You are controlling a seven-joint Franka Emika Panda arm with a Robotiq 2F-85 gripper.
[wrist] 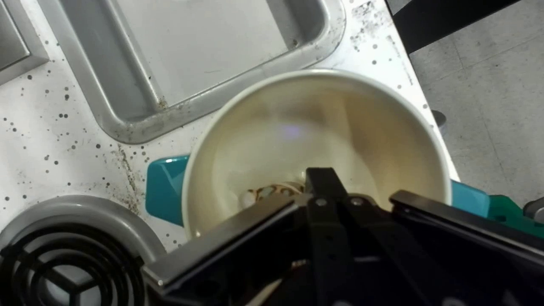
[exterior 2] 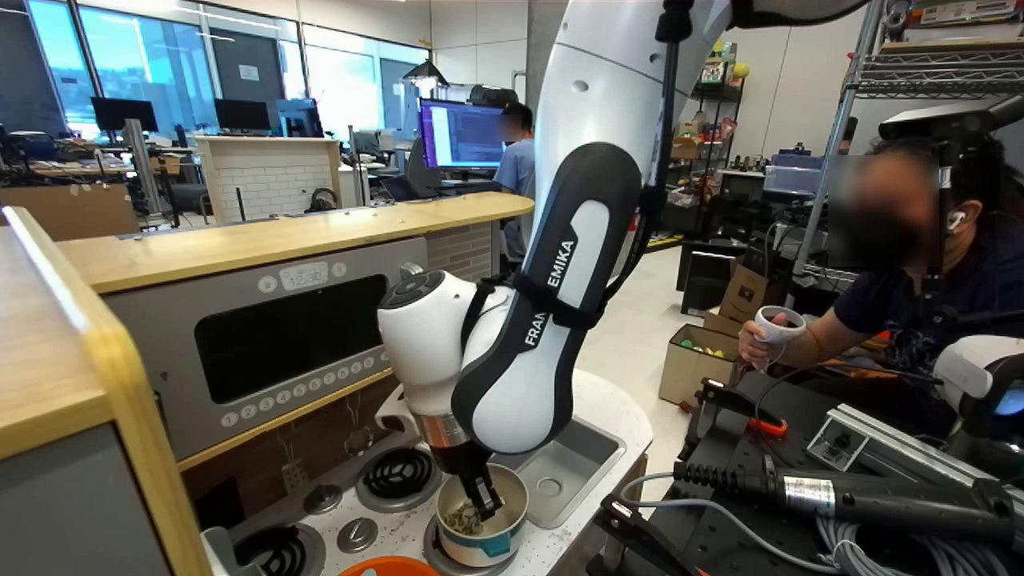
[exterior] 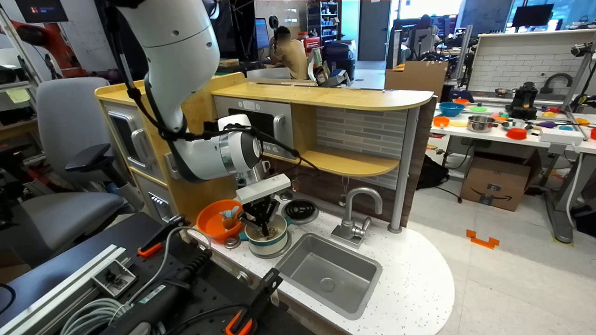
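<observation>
A cream pot [wrist: 316, 97] with teal handles stands on the stove by the sink. Inside it lies a brown-and-white patterned item [wrist: 273, 191], mostly hidden behind my fingers in the wrist view; in exterior view 2 it appears as a small crumpled heap [exterior 2: 463, 518]. My gripper reaches down into the pot with its fingers together, beside that item. Nothing shows clearly between the fingertips. From exterior view 1, the gripper [exterior: 266, 231] dips below the pot's rim.
An orange bowl [exterior: 206, 223] holding a brown and pale-blue object [exterior: 229, 215] stands close to the pot. The grey sink [exterior: 329, 279] is on the other side, with a faucet [exterior: 357, 215] behind it. An empty burner [exterior: 300, 210] lies behind the pot.
</observation>
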